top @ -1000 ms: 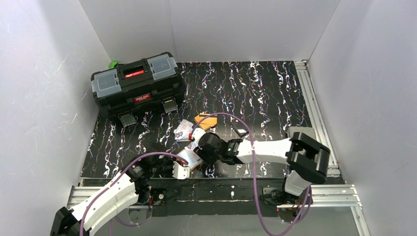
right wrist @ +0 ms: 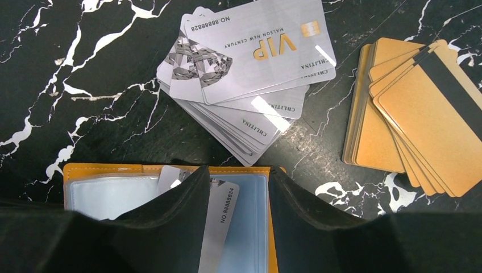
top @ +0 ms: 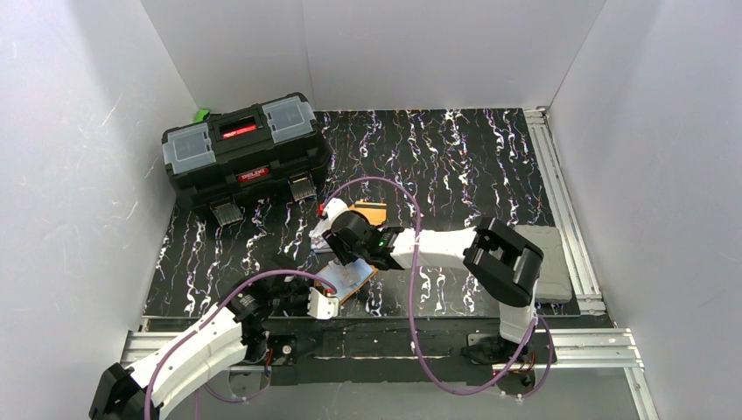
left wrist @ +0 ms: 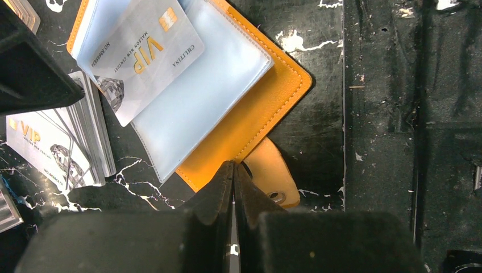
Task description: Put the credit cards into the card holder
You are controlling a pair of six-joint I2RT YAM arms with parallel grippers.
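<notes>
The card holder (left wrist: 284,85), orange with stitched edges and clear sleeves, lies open on the dark table. A silver VIP card (left wrist: 150,60) lies slanted across its sleeve; whether it is on or inside the sleeve I cannot tell. My left gripper is shut at the holder's lower edge, with nothing visible between its fingers. Over the holder's far edge, my right gripper stands part open; part of the silver card (right wrist: 216,227) shows below, between its fingers. Beyond the holder are a fanned stack of silver cards (right wrist: 256,62) and a stack of gold cards (right wrist: 432,114).
A black toolbox (top: 245,149) stands at the back left. The grey block (top: 551,262) by the right rail is partly hidden by the right arm. Bare marble-patterned table (top: 420,149) spreads across the back middle and right.
My right gripper has moved left and away from the front edge, from over the holder toward the silver stack, now partly covering both stacks from above. My left arm has stayed still.
</notes>
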